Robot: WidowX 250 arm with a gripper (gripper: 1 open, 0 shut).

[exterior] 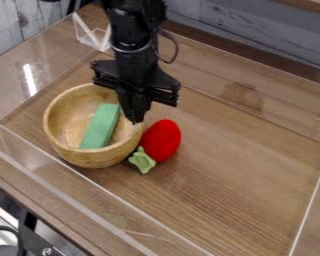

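Observation:
My black gripper (133,100) hangs from the top of the view over the back right part of a wooden bowl (67,135), its fingers pointing down. It looks shut, and I see nothing between its fingers. A green oblong block (101,126) lies inside the bowl, left of the fingertips. A red object (162,140) with a small green part (143,160) at its lower left lies on the table just right of the bowl.
The wooden table (236,180) is clear across its right side. A clear plastic object (93,33) stands at the back left. A wall runs along the back, and a black cable is at the lower left corner.

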